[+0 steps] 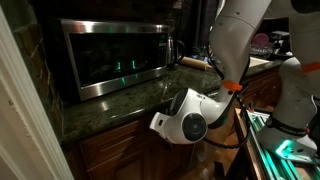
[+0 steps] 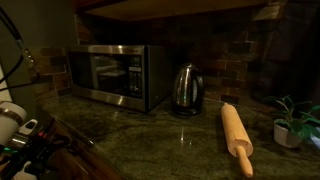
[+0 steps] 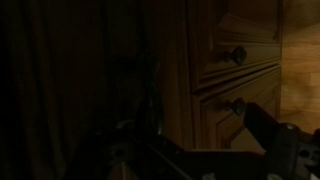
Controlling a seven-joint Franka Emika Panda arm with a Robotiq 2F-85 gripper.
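My gripper is at the lower left of exterior view 2, low by the counter's front edge. In the wrist view its dark fingers stand apart along the bottom, nothing visible between them. That view is very dim. It shows wooden cabinet fronts with round dark knobs. Exterior view 1 has the white arm wrist in front of the lower cabinets, hiding much of the gripper. On the dark stone counter are a microwave, a shiny metal kettle and a wooden rolling pin.
A potted plant stands at the counter's far right. The middle of the counter in front of the kettle is clear. A wall or door frame borders exterior view 1 on the left.
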